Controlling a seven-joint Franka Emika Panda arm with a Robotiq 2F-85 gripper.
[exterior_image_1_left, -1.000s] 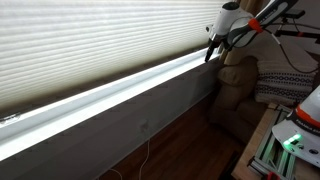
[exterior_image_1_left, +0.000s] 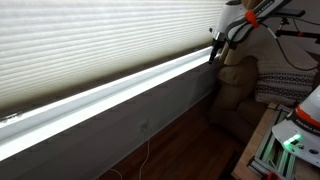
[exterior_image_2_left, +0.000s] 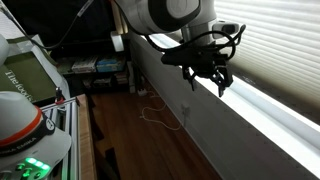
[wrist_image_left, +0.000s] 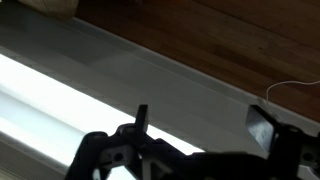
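Note:
My gripper stands open in the wrist view, its two dark fingers wide apart with nothing between them. In exterior view 1 the gripper (exterior_image_1_left: 213, 53) is small, hanging at the far end of the bright window sill (exterior_image_1_left: 110, 101). Exterior view 2 has the gripper (exterior_image_2_left: 207, 82) pointing down, close to the sill (exterior_image_2_left: 250, 103). A pleated white blind (exterior_image_1_left: 100, 40) covers the window above the sill. From the wrist, the sill (wrist_image_left: 75, 110) runs diagonally below the fingers. I cannot tell whether the gripper touches the sill or the blind.
A brown armchair (exterior_image_1_left: 240, 90) with a patterned cushion (exterior_image_1_left: 285, 82) stands at the right. A white cord (exterior_image_2_left: 155, 118) trails across the wooden floor (exterior_image_2_left: 150, 155). A shelf of books (exterior_image_2_left: 95, 65) is at the back. The sill's length toward the left is bare.
My gripper has shifted slightly to the right and a little lower in exterior view 1 over the last second. The blind and sill look unchanged.

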